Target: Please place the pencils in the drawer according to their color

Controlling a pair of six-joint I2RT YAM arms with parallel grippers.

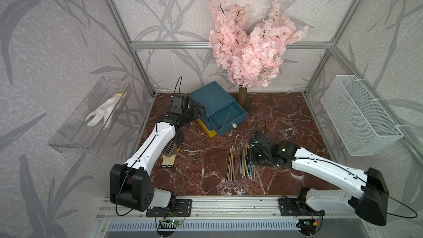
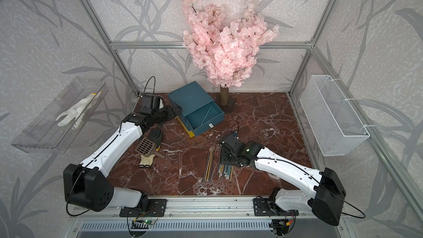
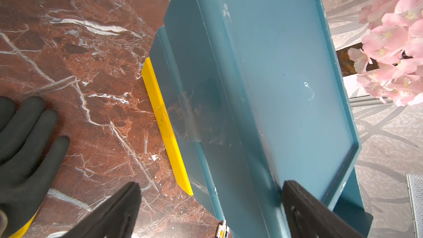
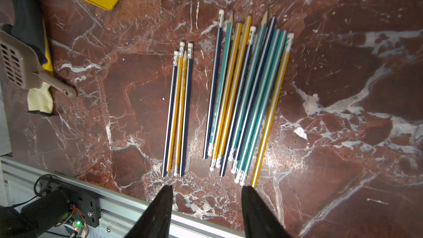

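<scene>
Two groups of pencils lie on the marble table: a small group of dark blue and yellow pencils [image 4: 177, 114] and a larger mix of teal, yellow and dark blue pencils [image 4: 246, 101]. Above the larger group, my right gripper is part open and empty, its fingers spread apart. A blue box [image 1: 212, 97] stands behind with its drawer [image 1: 234, 123] pulled out. Inside the drawer runs a thin diagonal strip; divider or pencil, I cannot tell. My left gripper is open at the box's side, one finger [image 3: 315, 213] overlapping its edge.
Under the box sits a yellow base [image 3: 165, 125]. Left of the pencils lie a dark glove [image 3: 26, 163] and a slotted scoop [image 4: 19, 61]. A flower vase [image 1: 242, 96] stands behind the drawer. Table space right of the pencils is bare.
</scene>
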